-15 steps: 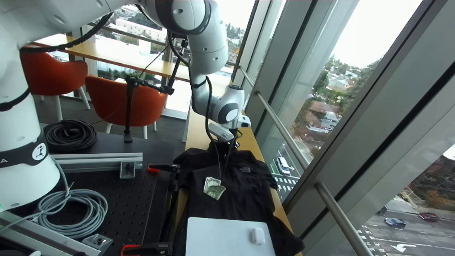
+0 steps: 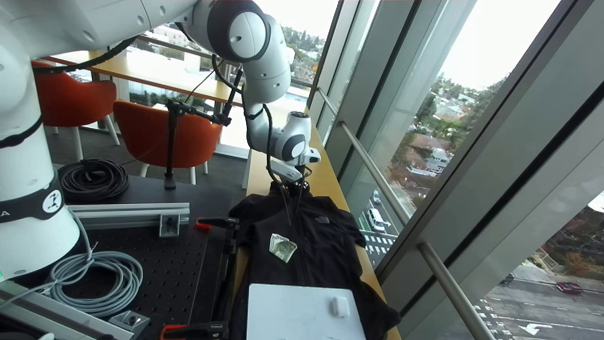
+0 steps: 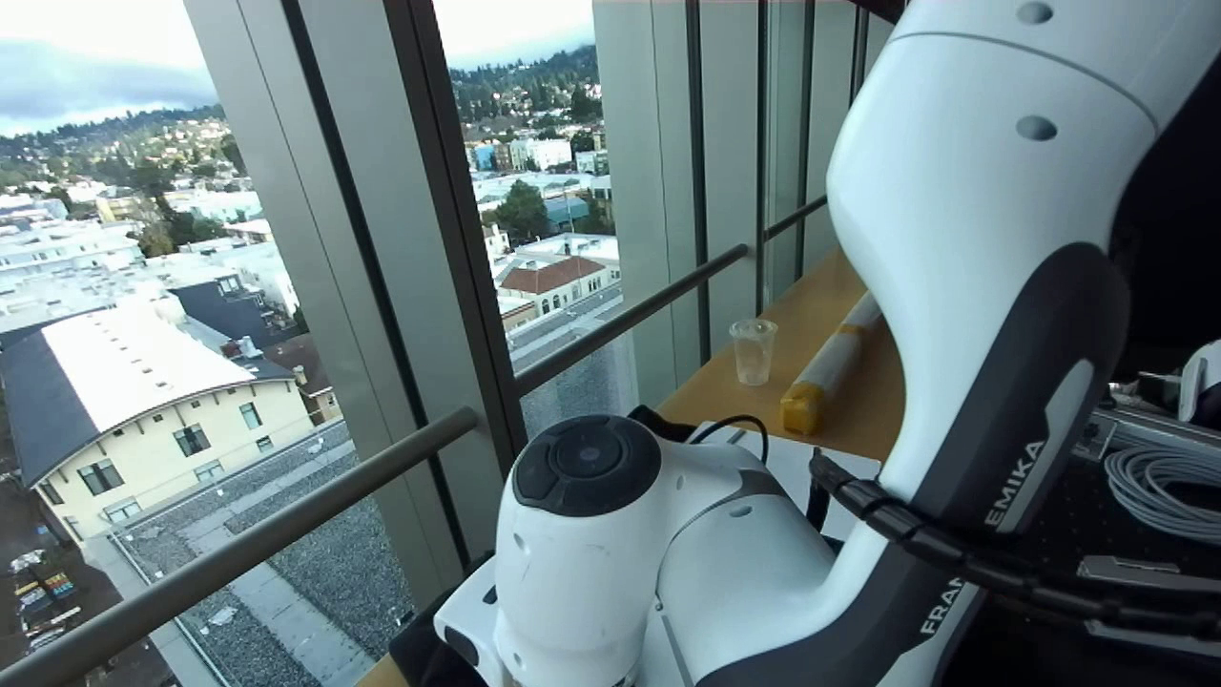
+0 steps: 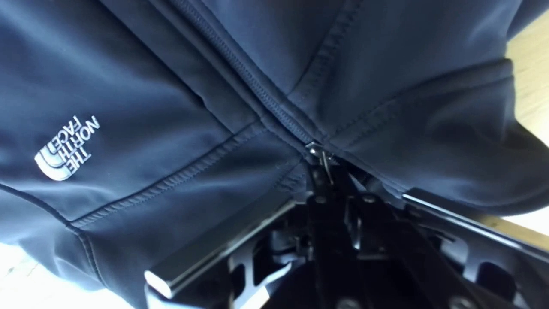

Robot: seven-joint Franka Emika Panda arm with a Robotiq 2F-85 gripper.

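A black jacket (image 2: 334,238) lies front up on the wooden ledge, its collar end toward the back. Its closed zipper (image 4: 242,67) runs diagonally in the wrist view to a metal slider (image 4: 315,149) near the collar. My gripper is shut on the slider's small pull tab (image 4: 325,164), whose lower end is hidden between the dark fingers. In exterior view 1 my gripper (image 2: 301,170) is over the collar; the arm hides it in exterior view 2. A white logo (image 4: 64,149) marks the jacket's chest.
A folded banknote (image 2: 283,247) rests on the jacket's front. Over the hem lies a flat white panel (image 2: 294,311) with a small white case (image 2: 340,306) on it. Window rails (image 2: 373,173) run along the right; a clear cup (image 3: 753,351) stands farther along the ledge.
My gripper has moved left and slightly back in exterior view 1. The jacket, banknote and white panel have shifted a little toward the back with it.
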